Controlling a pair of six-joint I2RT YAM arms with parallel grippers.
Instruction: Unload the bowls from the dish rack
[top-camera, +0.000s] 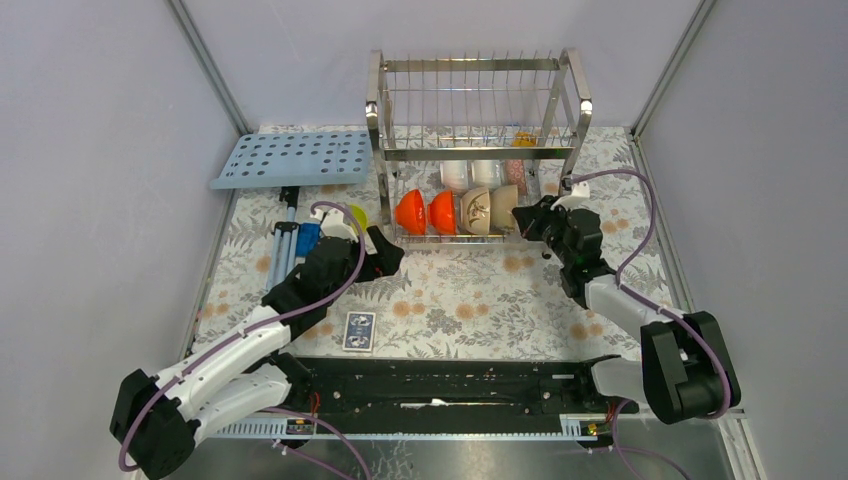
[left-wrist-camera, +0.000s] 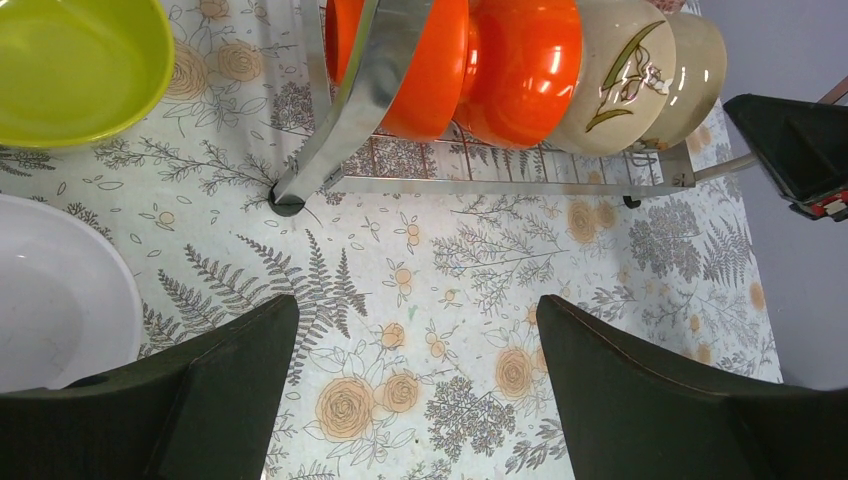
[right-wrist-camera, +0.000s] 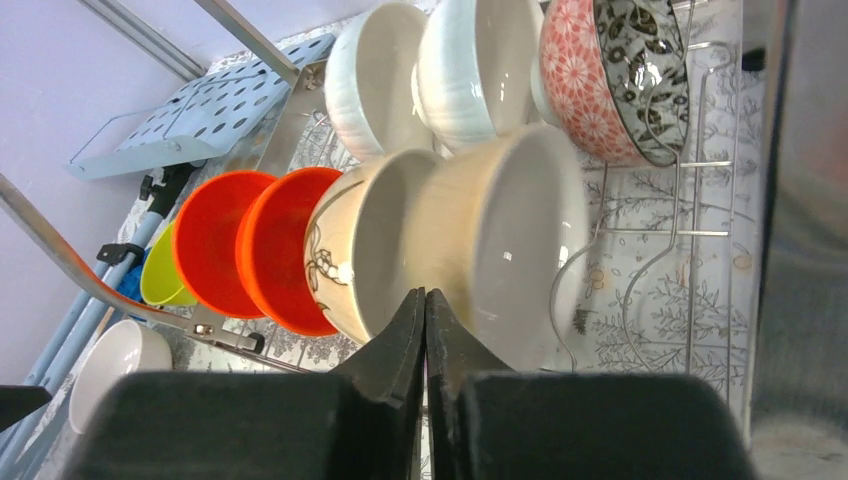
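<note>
Tilted bowls fill the lower front of the dish rack (top-camera: 478, 154): two orange bowls (right-wrist-camera: 205, 240), a cream bowl with a leaf pattern (left-wrist-camera: 612, 75) and a plain cream bowl (right-wrist-camera: 535, 235) at the right end. Behind these lean two white bowls (right-wrist-camera: 475, 70) and a red-patterned bowl (right-wrist-camera: 585, 85). My right gripper is shut, nothing showing between its fingers, close to the plain cream bowl's rim; contact cannot be told. Left of the rack my left gripper stands open over bare cloth.
A lime-green bowl (left-wrist-camera: 80, 65) and a white bowl (left-wrist-camera: 60, 290) sit left of the rack. A blue perforated shelf (top-camera: 295, 158) rises at the back left. A card box (top-camera: 359, 331) lies in front. The table's front middle is clear.
</note>
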